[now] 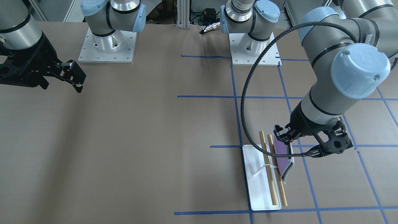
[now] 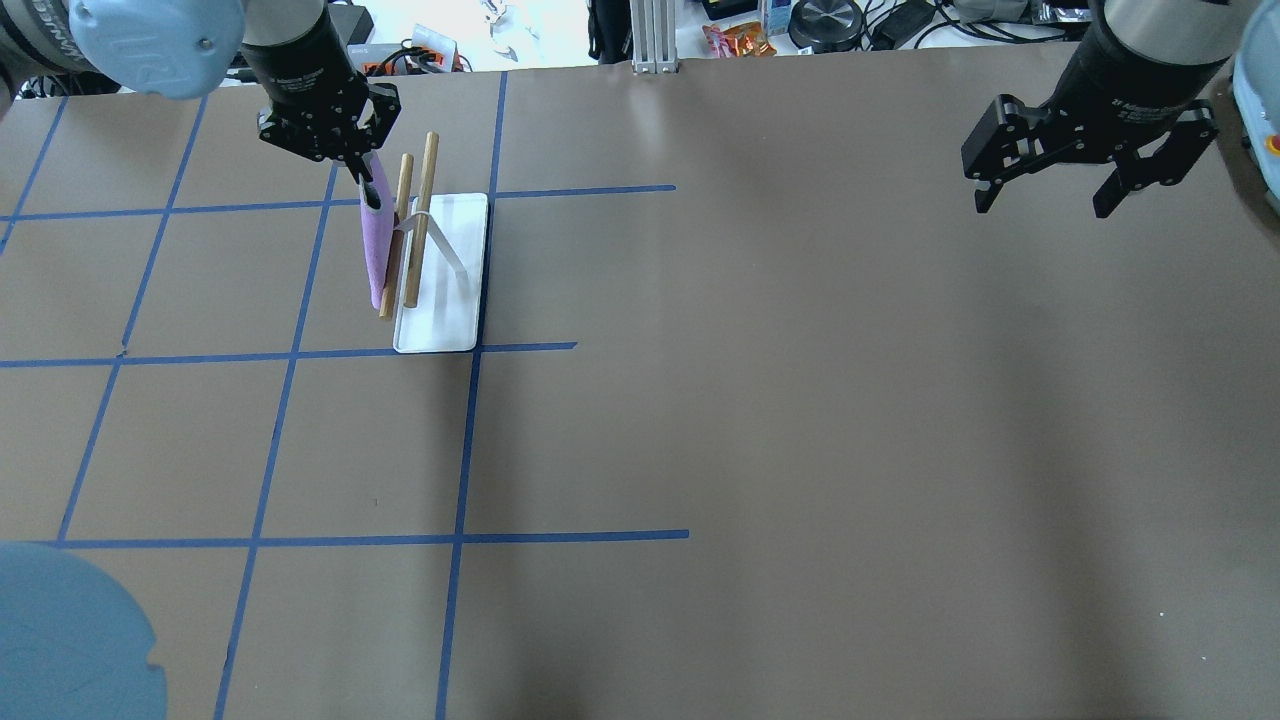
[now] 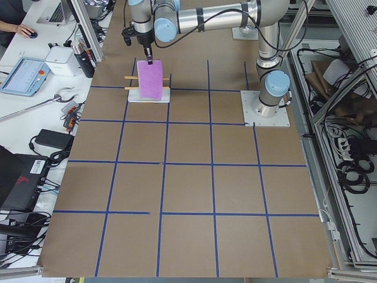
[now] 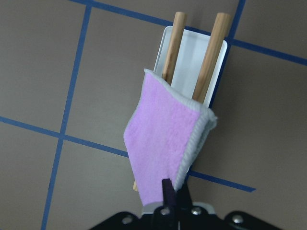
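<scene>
My gripper [image 1: 287, 140] is shut on a pink cloth with a grey edge [image 3: 150, 79], which hangs down from the fingers. The cloth [image 4: 163, 134] is at one side of a white tray [image 1: 255, 186] that carries two wooden sticks [image 1: 271, 186] on a small white holder. In the top view the cloth [image 2: 374, 252] lies alongside the sticks [image 2: 419, 252], just beside the tray [image 2: 450, 312]; whether it touches them is unclear.
A second black gripper [image 1: 71, 74] stands over the left of the table in the front view. Other arm bases sit at the back. The rest of the taped grid and the table's middle are clear.
</scene>
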